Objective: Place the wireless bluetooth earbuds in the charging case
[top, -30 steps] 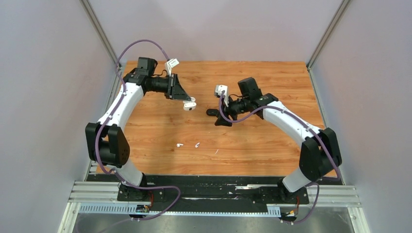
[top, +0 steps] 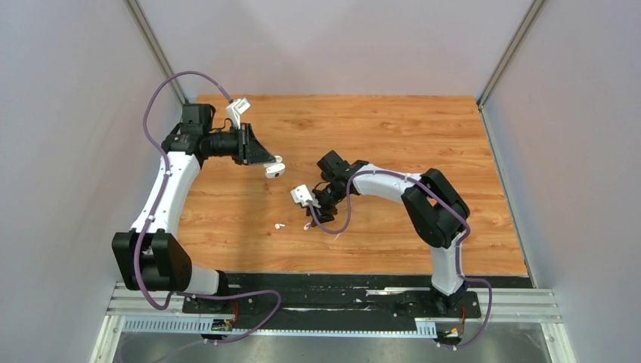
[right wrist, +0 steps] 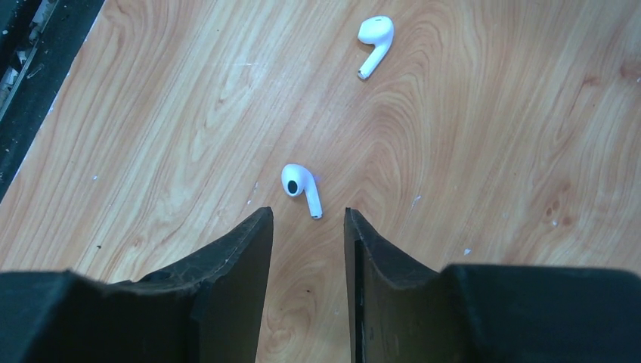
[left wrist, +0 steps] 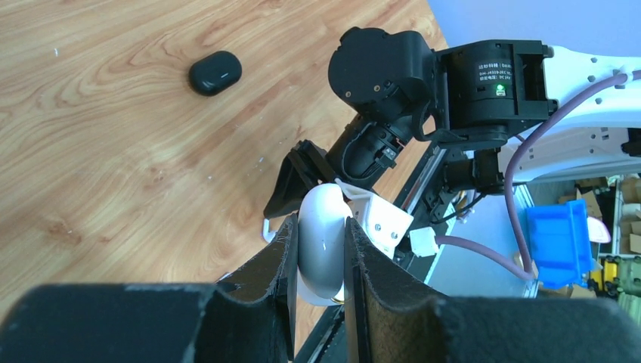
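The white charging case (left wrist: 323,242) hangs above the table, its lid raised in the top view. My left gripper (top: 270,160) is shut on it, with the fingers (left wrist: 286,257) pressing its sides. Two white earbuds lie on the wood. The nearer earbud (right wrist: 300,185) shows just beyond and between the fingers of my right gripper (top: 311,220), which stands open with nothing held. Farther off in the right wrist view is the other earbud (right wrist: 376,41), left of the right gripper in the top view (top: 280,226).
A rounded black case (left wrist: 215,73) lies on the table in the left wrist view; the right arm seems to cover it from above. A thin white sliver (top: 337,237) rests near the right gripper. Most of the wooden tabletop (top: 423,121) is bare.
My right gripper has come left and toward the front edge, down beside the earbuds. The left gripper has shifted left, carrying the white case. Both earbuds lie where they were.
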